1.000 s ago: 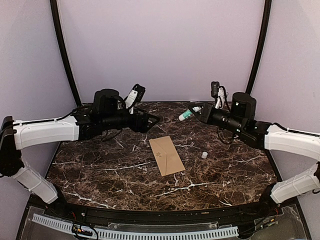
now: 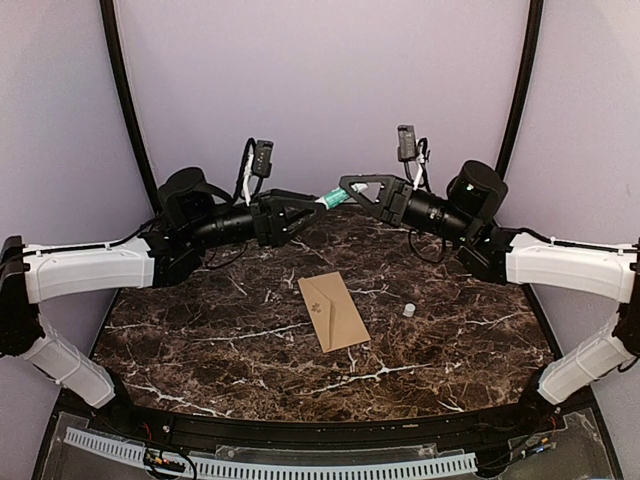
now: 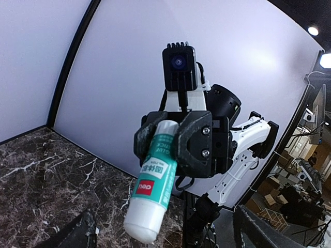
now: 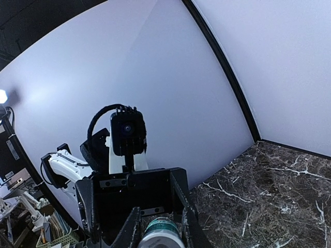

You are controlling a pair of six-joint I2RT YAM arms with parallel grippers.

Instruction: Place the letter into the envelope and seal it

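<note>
A green glue stick (image 2: pixel 338 196) with white ends is held high above the table, and my right gripper is shut on it. Its white lower end (image 3: pixel 144 221) points toward my left gripper (image 2: pixel 318 203), which stands open, the stick's end at or just before the gap between its fingers. Contact between them cannot be made out. On the table lies the brown envelope (image 2: pixel 343 313), its flap side up with a small flower mark near the left edge. No separate letter is visible.
A small white cylinder (image 2: pixel 409 310) rests on the dark marble table (image 2: pixel 230 350), right of the envelope. Bare tabletop surrounds both. A pale wall (image 2: pixel 320 90) rises behind the arms.
Both grippers have risen and come together; the right one carried the glue stick leftward to the left gripper's fingertips. The envelope and white cylinder have not moved.
</note>
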